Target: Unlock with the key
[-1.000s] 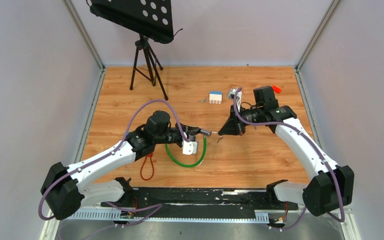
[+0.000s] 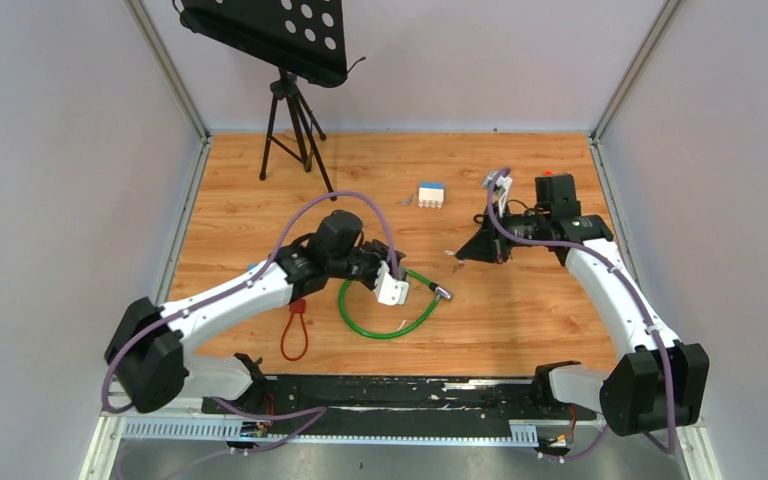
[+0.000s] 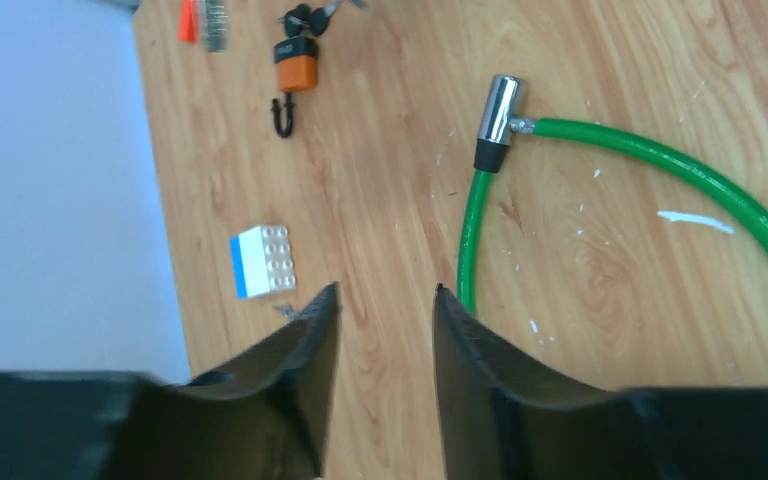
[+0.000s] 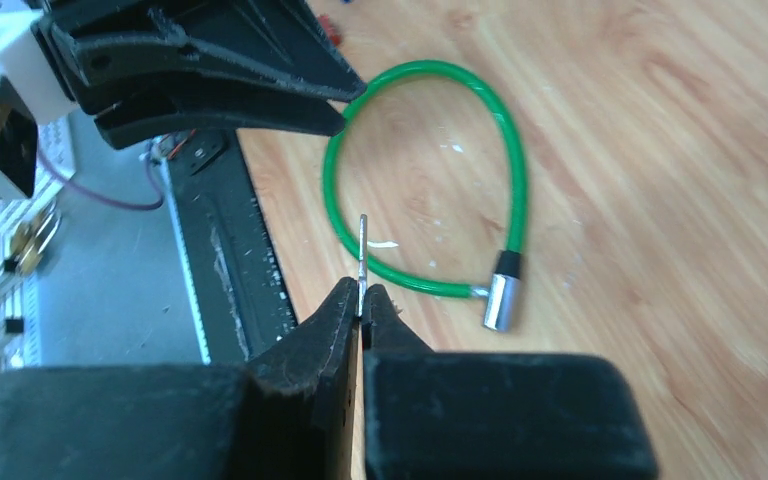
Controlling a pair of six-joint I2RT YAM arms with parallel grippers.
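Note:
The green cable lock (image 2: 388,336) lies on the table in a closed loop. Its silver lock cylinder (image 3: 501,107) rests on the wood, with the thin cable end joined at its side. Just left of the cylinder in the top view, my left gripper (image 2: 404,262) is above the loop, open and empty in its wrist view. My right gripper is to the right of the lock, apart from it. It is shut on a thin silver key (image 4: 363,245), whose blade points out past the fingertips. The key's head is hidden between the fingers.
A blue-and-white block (image 2: 431,195) stands farther back with small keys beside it. An orange padlock (image 3: 297,66) with keys appears in the left wrist view. A red looped lock (image 2: 297,325) lies near the left arm. The right front of the table is clear.
The lock cylinder went from my left gripper down onto the table. That gripper let go and shifted slightly right and down; the right gripper, holding the key, drew away rightward.

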